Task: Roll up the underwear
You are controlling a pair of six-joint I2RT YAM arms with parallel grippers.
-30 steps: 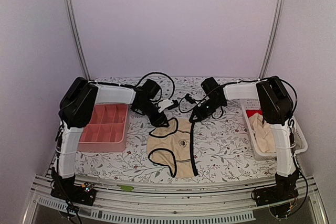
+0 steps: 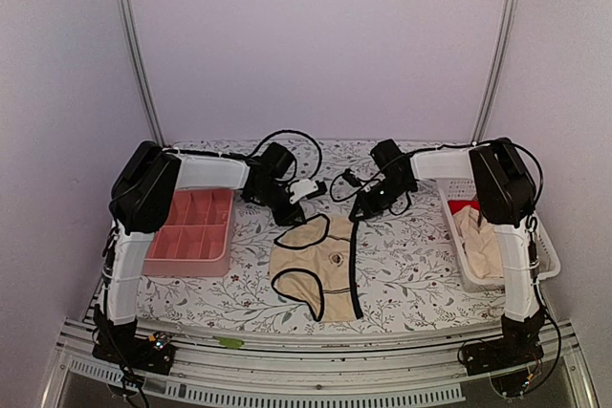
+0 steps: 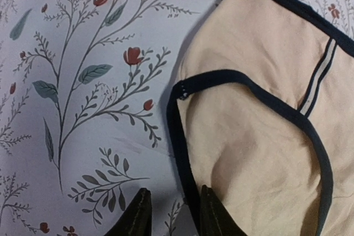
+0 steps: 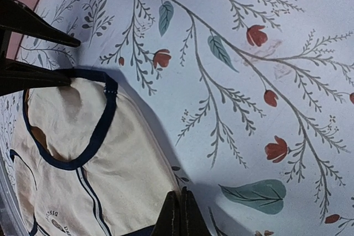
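Cream underwear with navy trim [image 2: 311,269] lies spread flat in the middle of the floral table, its upper edge under both grippers. My left gripper is at its upper left corner, fingers parted, one tip against the cloth beside the navy binding. In the right wrist view the left fingers show at upper left, over the navy loop. My right gripper is shut at the upper right corner, on the edge of the underwear [image 4: 110,153]; how much cloth is between its tips is hard to tell.
A pink divided box [image 2: 191,265] stands at the left, a white basket [image 2: 459,260] with cream cloth and something red at the right. The floral table [image 2: 402,284] is clear around the underwear, more so toward the front right.
The left gripper has moved slightly toward the back at the upper left corner. The right gripper has shifted slightly right, and the underwear's upper edge with it.
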